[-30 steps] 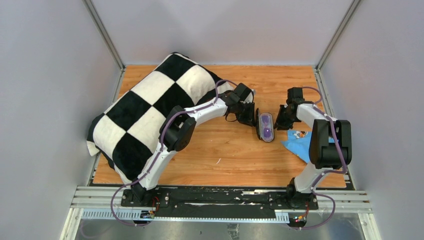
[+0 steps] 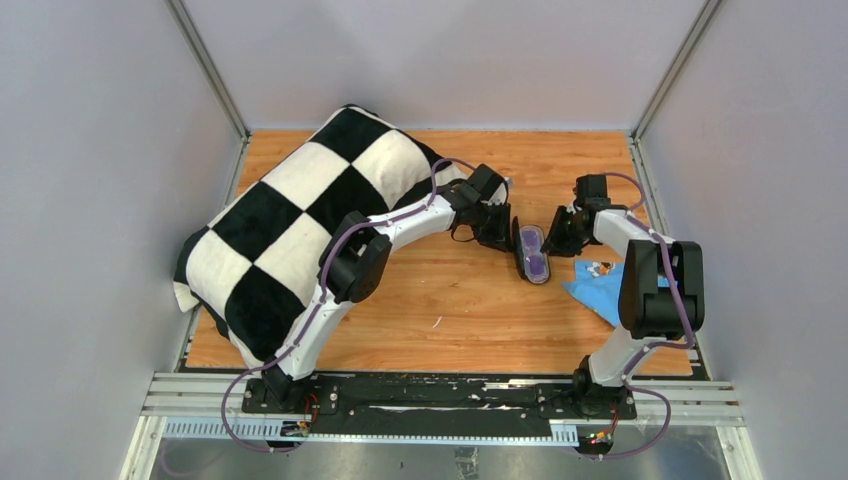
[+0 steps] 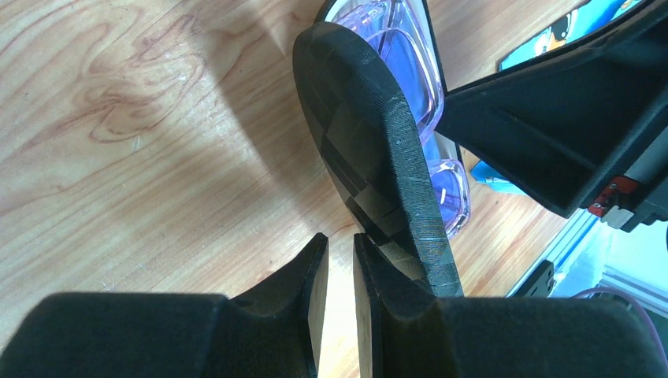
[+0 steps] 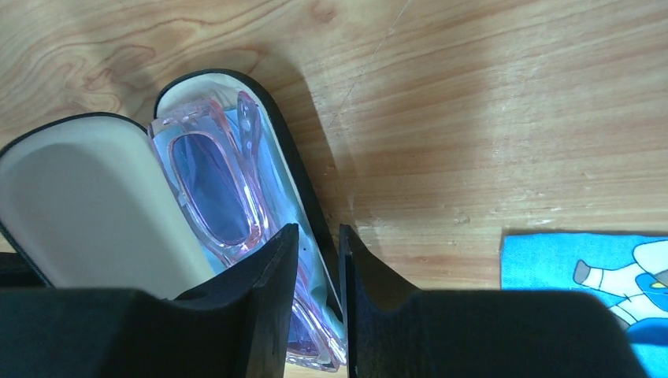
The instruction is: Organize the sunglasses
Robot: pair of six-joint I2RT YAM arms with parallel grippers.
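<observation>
An open dark glasses case [image 2: 543, 274] rests on the wood, pale inside, its lid [image 3: 370, 150] raised on the left. Clear lilac-pink sunglasses [image 4: 209, 181] lie folded in it on a blue cloth. My left gripper is at the lid's outer side, part open with a narrow gap and nothing clearly between its fingers. My right gripper is over the case's right rim, its fingers a little apart beside the sunglasses; the top view shows it just right of the case.
A blue printed cloth [image 2: 595, 290] lies at the front right. A large black-and-white checkered cushion [image 2: 300, 230] fills the left. Bare wood [image 2: 450, 310] is clear in the front middle.
My right gripper has moved slightly left, closer to the case. The left arm and the case look almost unchanged.
</observation>
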